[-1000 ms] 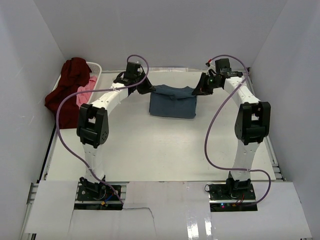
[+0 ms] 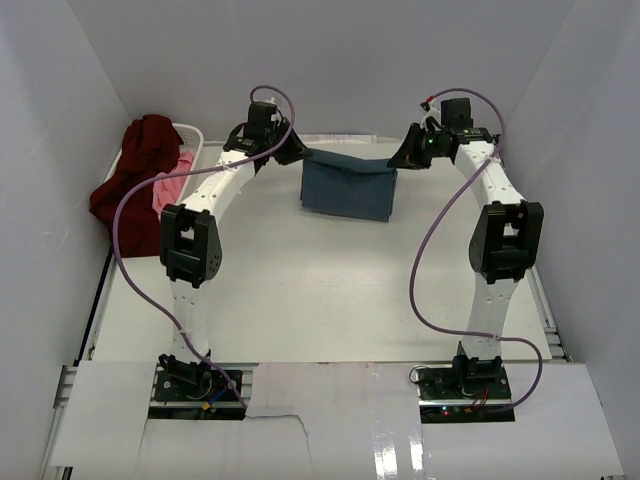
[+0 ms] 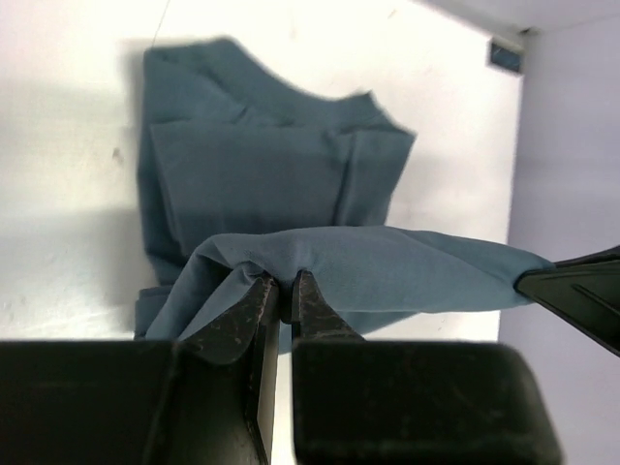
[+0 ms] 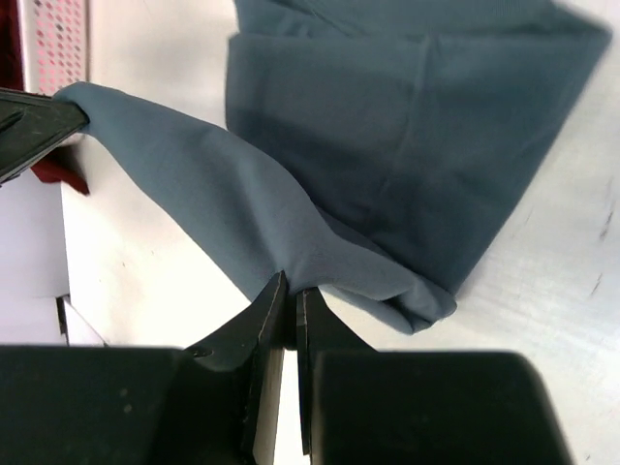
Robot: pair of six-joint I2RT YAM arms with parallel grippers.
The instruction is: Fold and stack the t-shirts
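Observation:
A dark blue-grey t-shirt (image 2: pixel 345 192), partly folded, lies at the far middle of the white table. Its upper edge is lifted and stretched between my two grippers. At the left end of that edge, my left gripper (image 2: pixel 307 154) is shut on the fabric; in the left wrist view cloth bunches at its fingertips (image 3: pixel 308 291). The right end is pinched by my right gripper (image 2: pixel 393 164), shut too, with fabric gathered at its fingertips (image 4: pixel 276 295). Beneath the raised edge, folded layers of the shirt (image 3: pixel 252 174) rest on the table.
A white basket (image 2: pixel 190 135) at the left holds a dark red garment (image 2: pixel 140 175) that spills over its side, and a pink cloth (image 2: pixel 172 185). The table (image 2: pixel 320 290) is bare in front of the shirt.
Both grippers have moved toward the table's far side with the cloth edge. The shirt has slid the same way and tilted slightly, and its far collar part is now hidden from above.

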